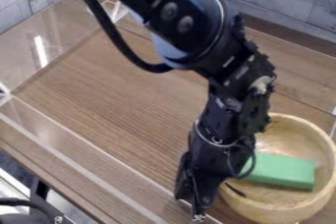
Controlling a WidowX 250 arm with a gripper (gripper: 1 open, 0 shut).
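Note:
My gripper [199, 194] is low at the front centre of the camera view, just at the left rim of a pale wooden bowl, its fingertips close to the tabletop. Its fingers look close together, with nothing visible between them, though they are dark and hard to make out. The bowl [289, 208] sits at the right, partly hidden by the arm. A green block [282, 172] lies inside it.
The wooden tabletop [98, 105] is clear to the left and behind. Clear panels [39, 51] line the left edge, and a pale wall [282, 22] stands at the back. Black cables [27, 208] are at the lower left.

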